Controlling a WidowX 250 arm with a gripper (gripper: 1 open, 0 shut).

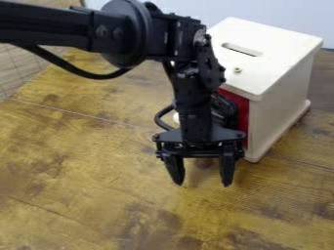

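Observation:
My black gripper [201, 171] hangs low over the wooden table, fingers pointing down and apart, with nothing between them. It is in front of a white wooden box [271, 98] that has a slot in its top, a small knob and a red front panel, which my wrist and cables partly hide.
Bare wooden tabletop [92, 186] fills the left and foreground. A tiled surface shows at the upper left, and a pale wall stands behind the box.

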